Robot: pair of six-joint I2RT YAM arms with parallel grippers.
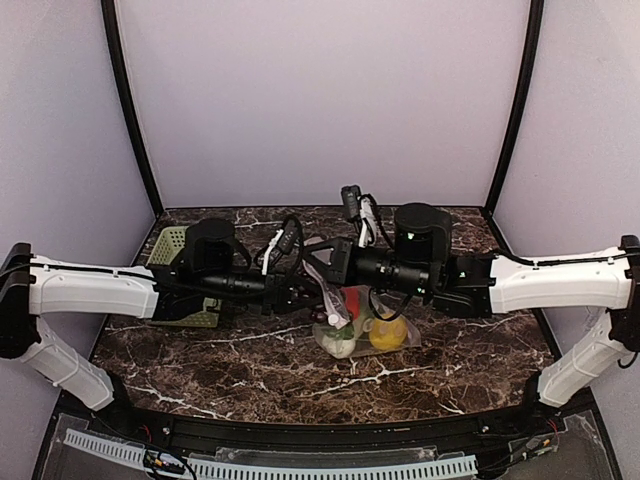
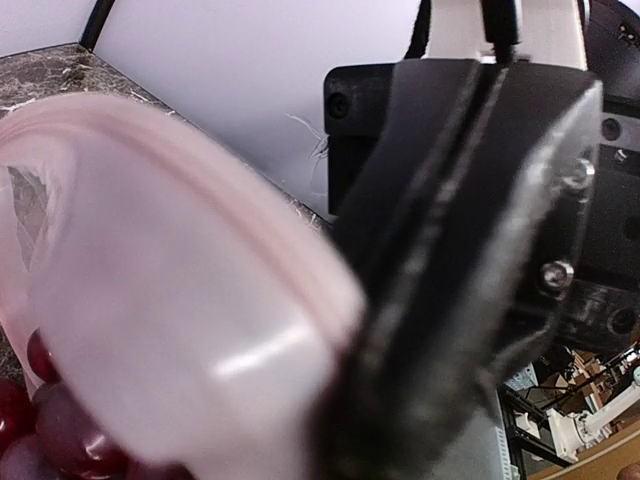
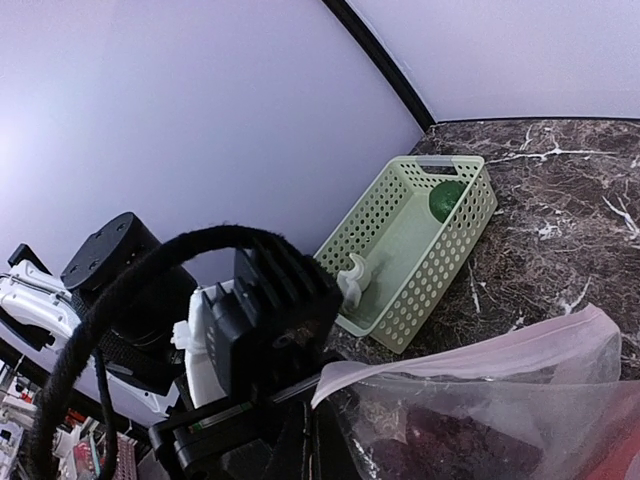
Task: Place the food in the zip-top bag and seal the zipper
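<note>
My right gripper point(image 1: 322, 256) is shut on the pink rim of the clear zip bag point(image 3: 470, 360), holding it up on the left side. Inside the bag lie a yellow food point(image 1: 388, 333), a red one point(image 1: 351, 300) and a pale green-white one point(image 1: 338, 343). Dark red grapes point(image 2: 75, 430) show at the lower left of the left wrist view, partly behind the bag's film. My left gripper point(image 1: 298, 290) is shut on them, close against the bag's mouth; its fingertips are largely hidden. Whether the grapes are within the mouth or just beside it, I cannot tell.
A light green perforated basket point(image 3: 430, 270) stands at the left, with a green round food point(image 3: 446, 200) and a white curved piece point(image 3: 353, 280) in it. The front of the marbled table point(image 1: 250, 375) is clear. Both arms crowd the middle.
</note>
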